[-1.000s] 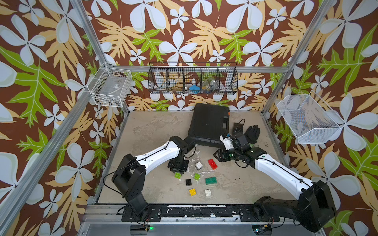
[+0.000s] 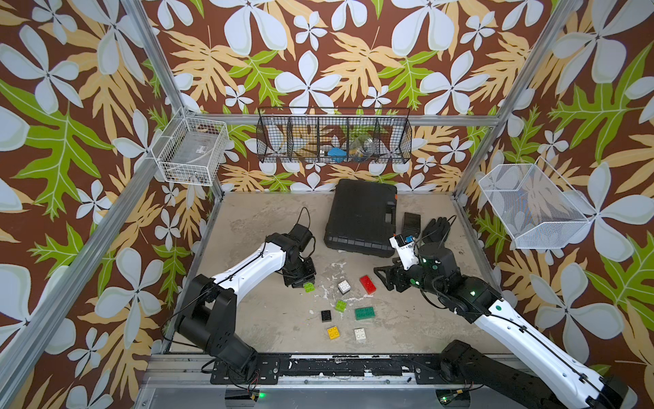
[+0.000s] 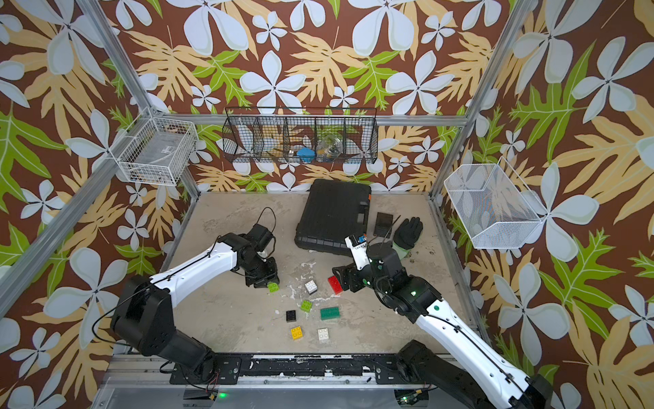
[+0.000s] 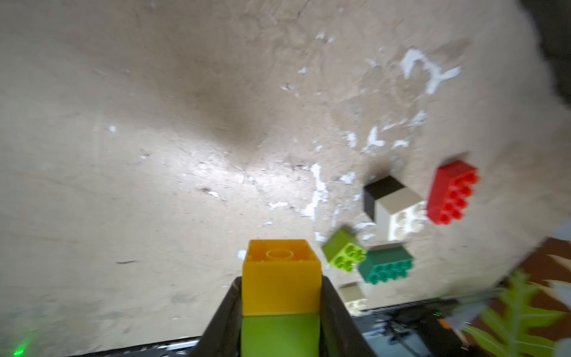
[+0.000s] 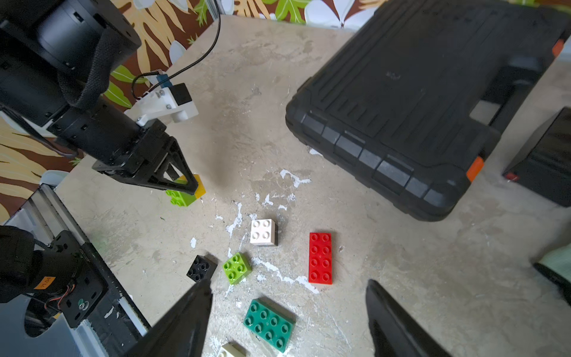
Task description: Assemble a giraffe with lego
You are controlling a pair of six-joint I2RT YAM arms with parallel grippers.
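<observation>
My left gripper is shut on a joined yellow brick (image 4: 281,279) and lime brick (image 4: 280,336), held at the left of the work area. In the right wrist view, the held lime part (image 5: 180,197) shows studs beside its yellow part. My right gripper is open and empty, its blurred fingers spread apart near the red brick (image 5: 320,258). Loose on the table are a white brick (image 5: 263,231) with black beneath it, a red brick, a lime brick (image 5: 236,269), a black brick (image 5: 201,269), a teal-green brick (image 5: 268,325), a yellow brick (image 2: 333,332) and another white brick (image 2: 359,334).
A large black case (image 2: 361,216) lies at the back middle, with a small black box (image 2: 411,223) and black gloves (image 2: 438,229) to its right. Bare table (image 2: 252,204) extends at the back left. Wire baskets (image 2: 333,136) hang above the rear edge.
My left gripper has moved slightly back with its bricks. My right arm has shifted, its gripper moving well up and toward the front. The loose bricks have stayed in place.
</observation>
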